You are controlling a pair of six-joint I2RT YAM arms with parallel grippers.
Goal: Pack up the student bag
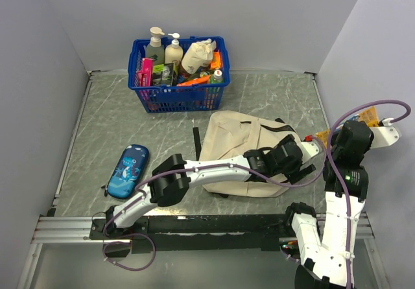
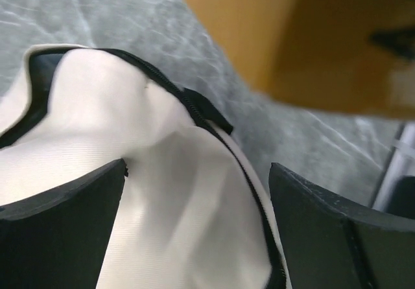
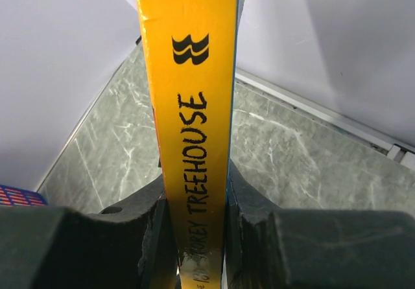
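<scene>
A beige bag (image 1: 230, 137) lies flat on the marble surface. My left gripper (image 1: 305, 166) is low over its right edge; in the left wrist view the open fingers stand either side of the pale fabric and black zip (image 2: 194, 107). My right gripper is shut on a yellow book with "TREEHOUSE" on its spine (image 3: 188, 133), held raised at the right of the top view.
A blue basket (image 1: 175, 96) full of bottles, packets and other items stands at the back. A blue pencil case (image 1: 128, 171) lies at the left. Walls close in on both sides.
</scene>
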